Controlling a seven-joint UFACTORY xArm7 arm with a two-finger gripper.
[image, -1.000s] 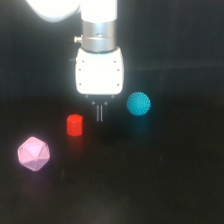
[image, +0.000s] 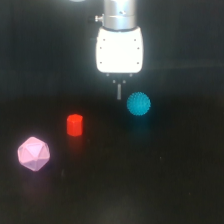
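A white gripper (image: 119, 92) hangs from the arm at the top centre of the camera view, its thin fingers pointing down. They show as little more than one narrow line, so whether it is open or shut is unclear. Nothing visible is held at their tips. To the right of the fingertips, and slightly lower in the picture, is a blue textured ball (image: 139, 104). A small red block (image: 75, 125) lies lower left of the gripper. Farther left and nearer the camera sits a pink faceted solid (image: 33, 154).
The dark, glossy surface (image: 140, 175) looks bare across the front and right. All three objects stand apart from one another, with wide gaps between them.
The gripper has moved right and up in the picture, away from the red block's side and closer to the blue ball. The three objects have stayed where they were.
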